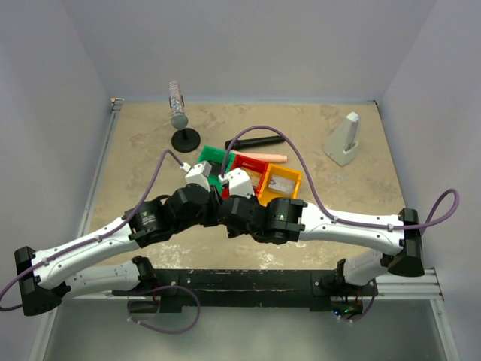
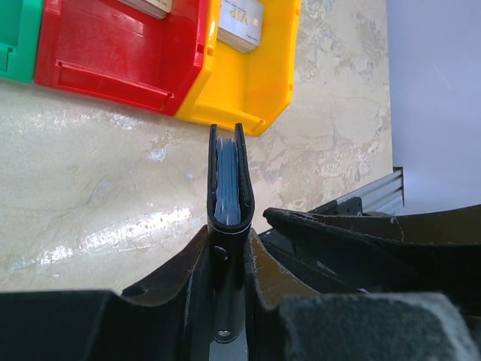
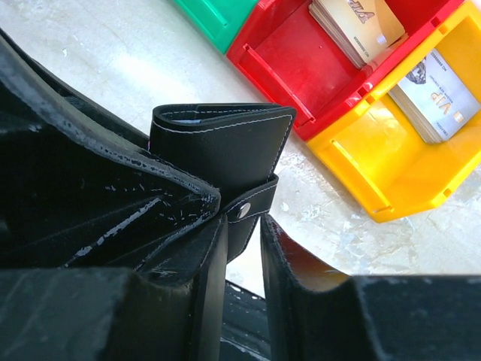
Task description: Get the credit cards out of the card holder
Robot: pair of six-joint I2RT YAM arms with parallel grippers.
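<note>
A black leather card holder [image 2: 229, 195], with blue cards showing inside its top in the left wrist view, is upright in my left gripper, which is shut on it. In the right wrist view the holder [image 3: 218, 150] has a snap strap across it. My right gripper has its fingers parted at the strap by the snap; whether they touch it cannot be told. In the top view both grippers meet at the centre, largely hidden by the arms.
Green [image 3: 214, 15], red [image 3: 301, 68] and yellow [image 3: 383, 165] bins lie beyond; red and yellow hold card stacks. Dark bar [image 1: 255, 142], pink roll [image 1: 276, 158], bottle on stand [image 1: 177, 113] and white stand [image 1: 342, 143] are at the back.
</note>
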